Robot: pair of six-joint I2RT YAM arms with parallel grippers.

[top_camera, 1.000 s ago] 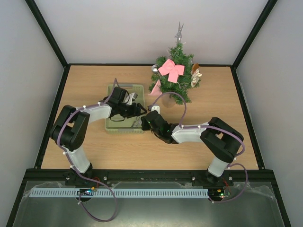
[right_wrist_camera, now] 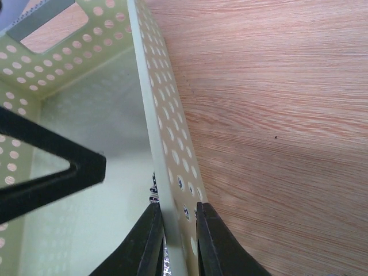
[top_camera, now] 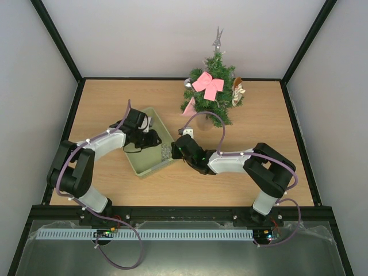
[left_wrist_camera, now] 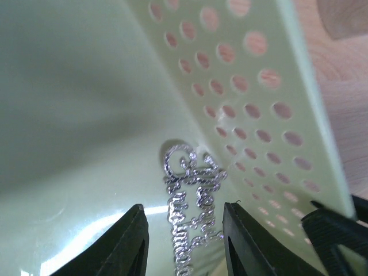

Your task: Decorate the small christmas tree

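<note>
A small Christmas tree point(top_camera: 215, 92) with pink bows, a silver topper and other ornaments stands at the back right. The pale green perforated basket point(top_camera: 144, 163) sits left of centre, tilted at an angle, with a silver glittery ornament point(left_wrist_camera: 190, 195) lying inside along its wall. My left gripper is over the basket, fingers apart, nothing seen held between them. My right gripper is at the basket's right rim, a finger to either side of the wall; whether it grips the rim is unclear.
Bare wooden table point(top_camera: 264, 115) lies right of the tree and left of the basket. Dark frame edges and walls border the workspace.
My left arm has moved left, and the basket has rotated, its far end swinging left. The right arm looks unmoved.
</note>
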